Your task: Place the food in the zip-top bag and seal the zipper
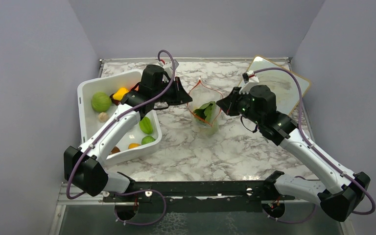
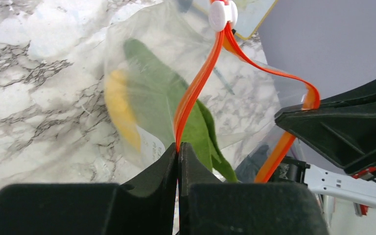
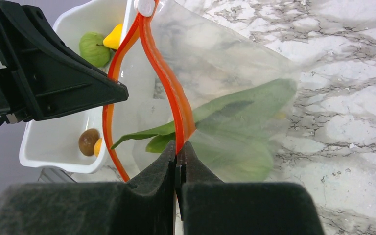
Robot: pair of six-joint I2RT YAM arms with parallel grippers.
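The clear bag [image 1: 205, 95] hangs open between my grippers, with green leafy food [image 1: 206, 111] inside; in the left wrist view a yellow item [image 2: 122, 107] shows through the plastic. My left gripper [image 1: 189, 100] is shut on one side of the orange-edged rim [image 2: 193, 88], and my right gripper [image 1: 219, 104] is shut on the opposite side, seen at the fingertips in both wrist views. The white slider [image 2: 221, 14] sits at the rim's far corner. The bag's lower part is seen only through cloudy plastic.
A white tray [image 1: 83, 107] of assorted food stands at the left. A gold-edged board [image 1: 279, 83] lies at the back right. The marble table [image 1: 196, 161] is clear in front of the bag.
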